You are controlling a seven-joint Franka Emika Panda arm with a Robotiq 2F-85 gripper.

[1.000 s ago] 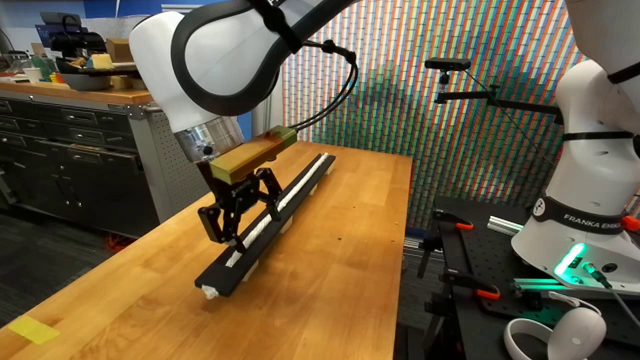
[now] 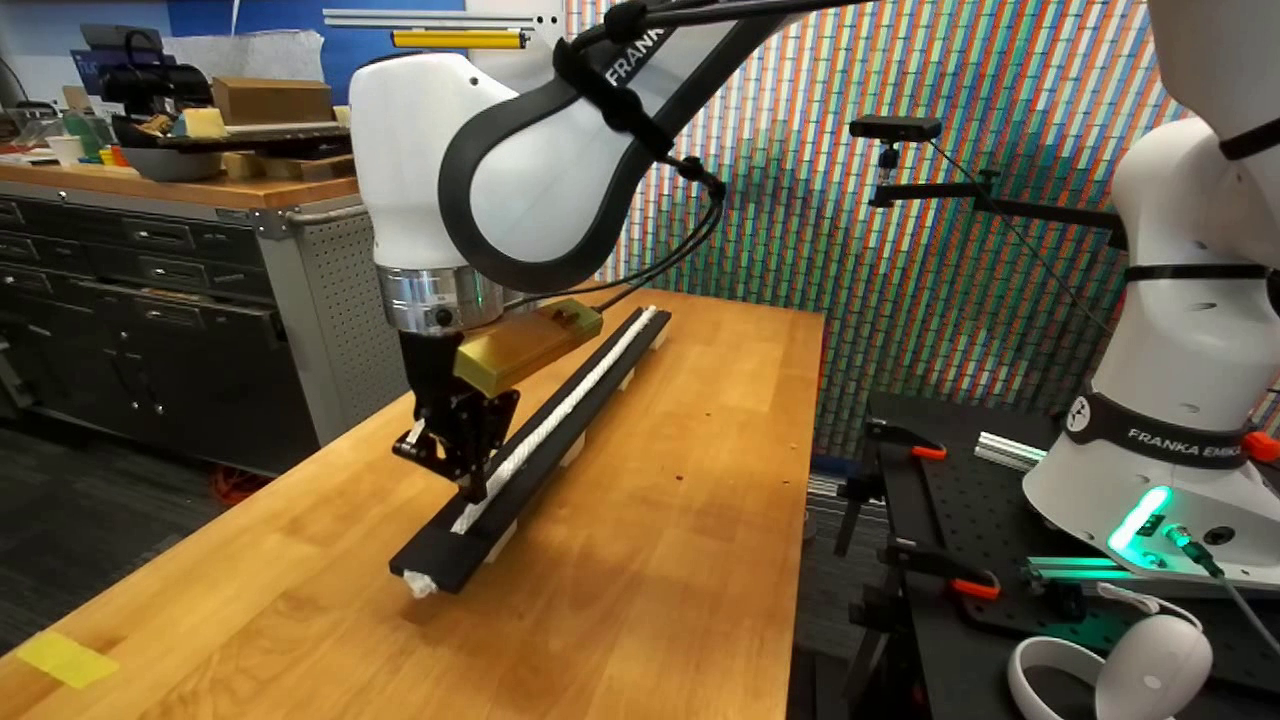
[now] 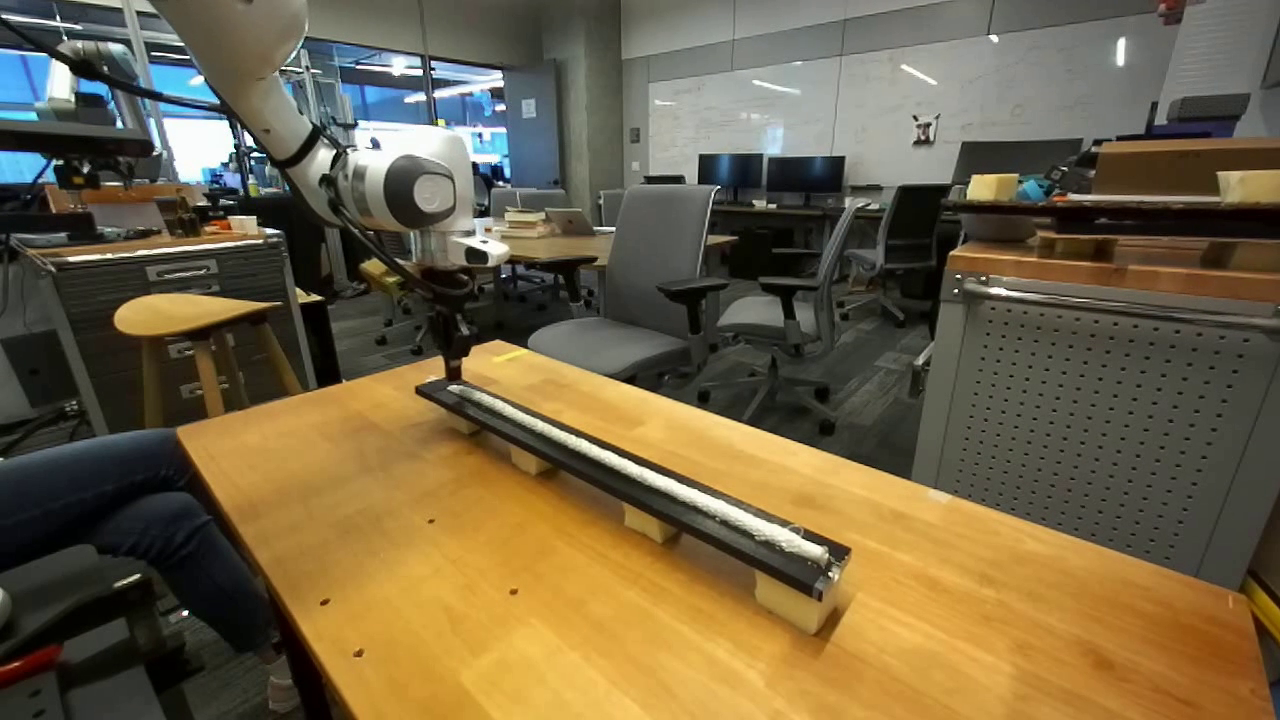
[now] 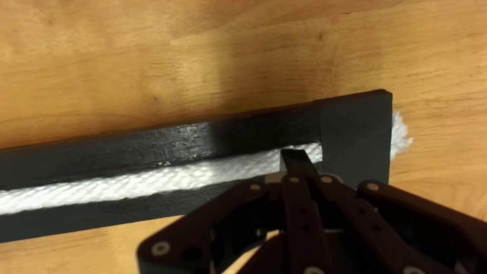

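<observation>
A white braided rope (image 4: 137, 185) lies along the groove of a long black channel (image 2: 573, 420). At the near end, the rope's frayed tip (image 4: 400, 136) sticks out past the flat black end piece (image 4: 355, 134). My gripper is shut over the rope, a short way in from that end piece. Its dark fingertips hide a small stretch of the rope, and nothing shows between them. From exterior view 2, the gripper (image 3: 452, 370) stands almost upright at the far end of the channel. Whether the fingertips touch the rope cannot be made out.
Small wooden blocks (image 3: 648, 521) hold the channel up off the wooden table (image 2: 672, 576). Most of the tabletop around it is clear. Yellow tape (image 2: 67, 659) marks one corner. A second arm (image 2: 1140, 384) stands beyond the table's right edge.
The gripper's fingers have gone from wide open to shut. My wrist has turned from tilted to nearly upright, while the rope and channel look unmoved.
</observation>
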